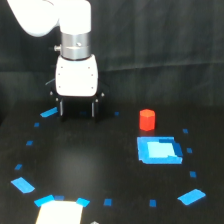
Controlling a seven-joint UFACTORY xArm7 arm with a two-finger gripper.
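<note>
My gripper [78, 111] hangs over the back left of the dark table, pointing down. Its two dark fingers stand well apart, and nothing shows between them. Off to the right of it, apart from the gripper, a red block [147, 120] rests on the table. Just in front of that block lies a shallow blue tray [143, 151] with a pale, whitish inside. The block is outside the tray, behind its far edge.
Blue tape strips [191, 197] and several small blue squares mark the dark table. A cream-coloured object [60, 213] is cut off by the bottom edge at front left. The middle of the table is clear, with a dark curtain [150, 60] behind.
</note>
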